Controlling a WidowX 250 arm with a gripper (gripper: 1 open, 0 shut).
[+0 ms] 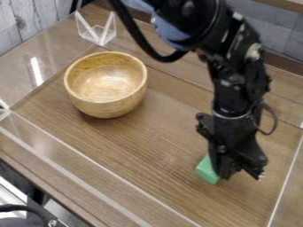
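Observation:
The black robot gripper [229,161] is low over the wooden table, at the right of the camera view, with its fingertips down around a small green block [207,170]. The block is partly hidden behind the fingers; only its left part shows. Whether the fingers grip it cannot be made out.
A wooden bowl [105,86] sits at the upper left of the table [106,168], well away from the gripper. The middle and lower left of the table are clear. A raised edge runs along the back, and cables show at the bottom left corner.

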